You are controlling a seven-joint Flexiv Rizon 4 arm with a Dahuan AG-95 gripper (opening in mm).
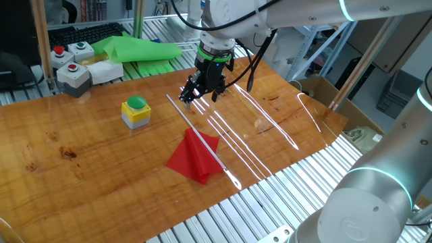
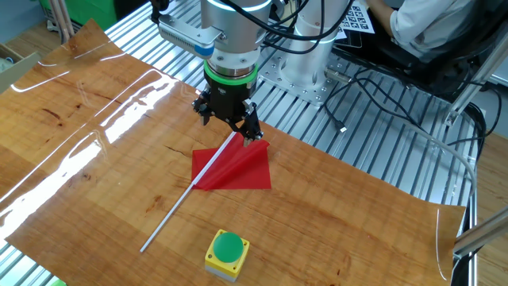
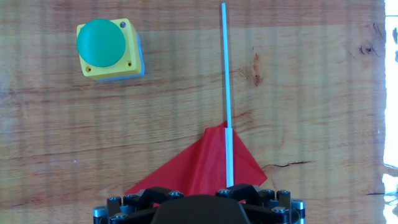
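A red cloth (image 2: 210, 168) lies on the wooden table, partly folded, with a long thin white stick (image 2: 171, 212) running across it and out past its edge. In the wrist view, a sleeve-like wider part of the stick (image 3: 229, 155) lies over the cloth (image 3: 199, 165), whose near portion is hidden by the gripper. My gripper (image 2: 228, 131) hangs above the table, pointing down, its fingers spread with nothing between them. A yellow and grey box with a green push button (image 1: 136, 111) stands apart from the cloth.
Button boxes with red and white tops (image 1: 73, 77) and a bright green cloth (image 1: 142, 50) sit at the back left in exterior view 1. Bare wood (image 1: 74, 182) lies left of the red cloth. Ribbed metal (image 1: 304, 189) borders the table.
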